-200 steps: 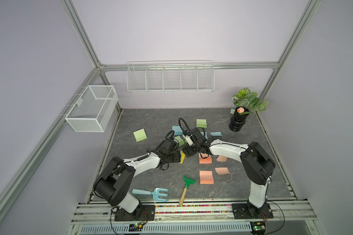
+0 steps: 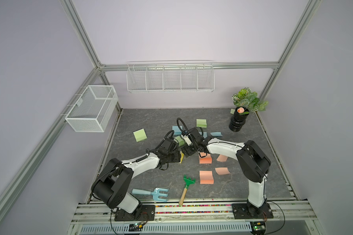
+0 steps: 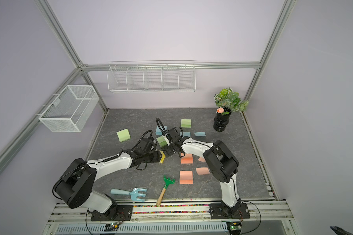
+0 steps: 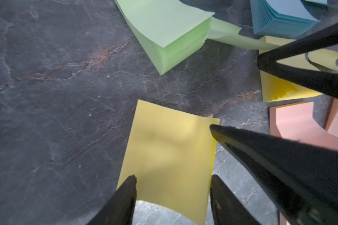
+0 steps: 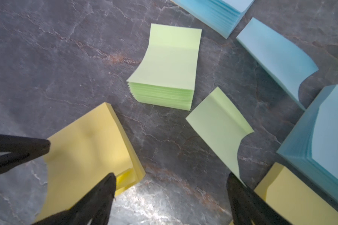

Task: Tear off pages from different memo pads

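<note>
A yellow pad [image 4: 165, 150] lies under my left gripper, whose fingers stand open either side of its near part. The two arms meet mid-table, and black fingers of the other gripper reach into the left wrist view from the right. In the right wrist view, my right gripper is open above the table, between a yellow pad [image 5: 86, 150] at left and another yellow pad [image 5: 296, 198] at lower right. A green pad [image 5: 163, 63], a loose green sheet [image 5: 217, 127], a loose blue sheet [image 5: 274, 56] and blue pads [image 5: 323, 138] lie beyond it.
Pink pads [image 2: 206, 177] and loose pink sheets lie at right. A blue fork [image 2: 156, 194] and green rake [image 2: 188, 181] lie along the front edge. A potted plant [image 2: 236, 122] stands back right. Bare table surrounds the left green pad [image 2: 139, 135].
My left arm shows hardly any movement.
</note>
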